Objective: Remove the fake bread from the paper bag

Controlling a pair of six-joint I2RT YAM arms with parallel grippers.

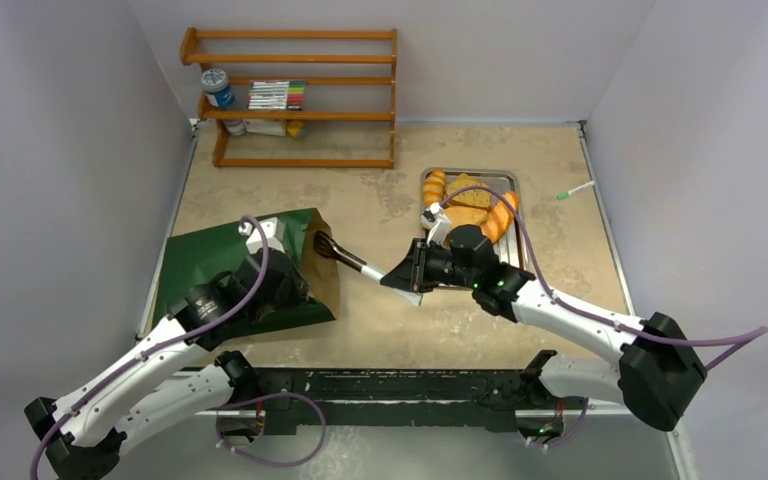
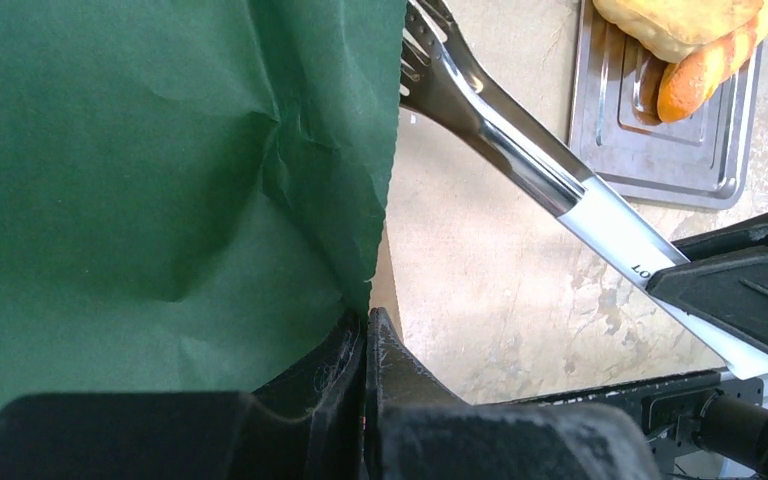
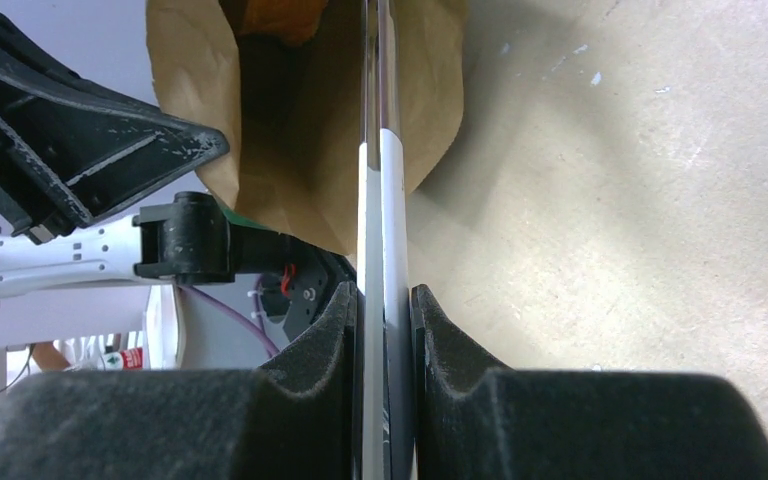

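Observation:
A green paper bag (image 1: 190, 260) lies on the left, its brown inside (image 3: 310, 150) facing right; an orange bread piece (image 3: 275, 18) shows inside it in the right wrist view. My left gripper is shut on the bag's edge at its opening. My right gripper is shut on the white handle of metal tongs (image 2: 500, 130), whose dark heads are at the bag's mouth in the top view. The tongs hold nothing.
A metal tray (image 1: 510, 250) with several bread pieces stands to the right. A wooden rack (image 1: 300, 160) with jars and markers is at the back. A green-and-white marker (image 1: 575, 190) lies at the far right. The middle table is clear.

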